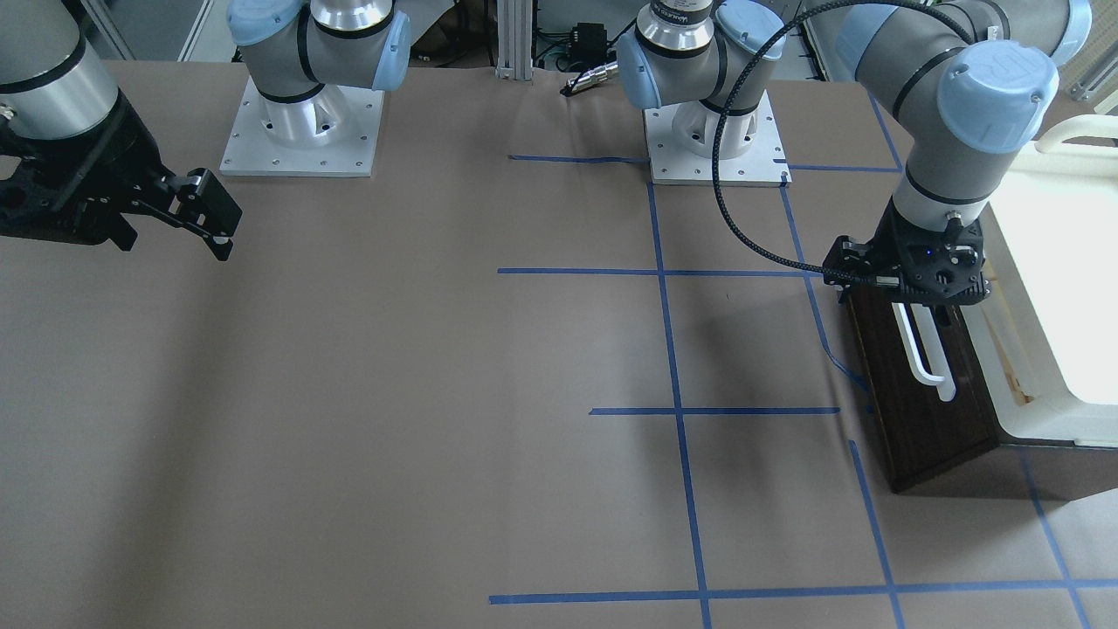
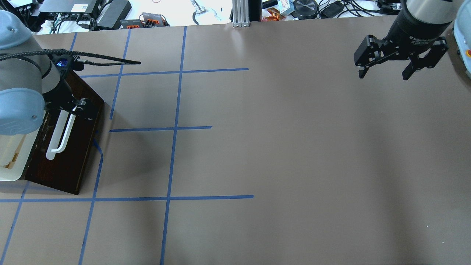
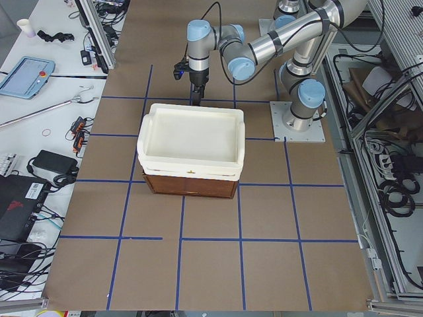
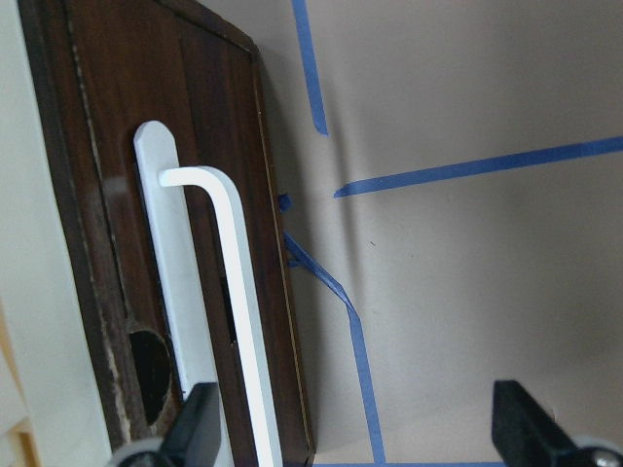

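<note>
A dark wooden box (image 1: 922,440) stands on the taped table with a white plastic bin (image 3: 190,135) on top. On the box's face is a white bar handle (image 4: 238,282), beside a dark oval hole (image 4: 151,379). My gripper is over that face, at the handle's end in the top view. In the left wrist view its fingers are wide apart, so it is open, with the handle passing near the left finger; contact cannot be told.
A second black gripper (image 2: 399,57) hangs at the other side of the table. Other arm bases stand along the edge in the front view. The middle of the taped table (image 1: 451,367) is clear.
</note>
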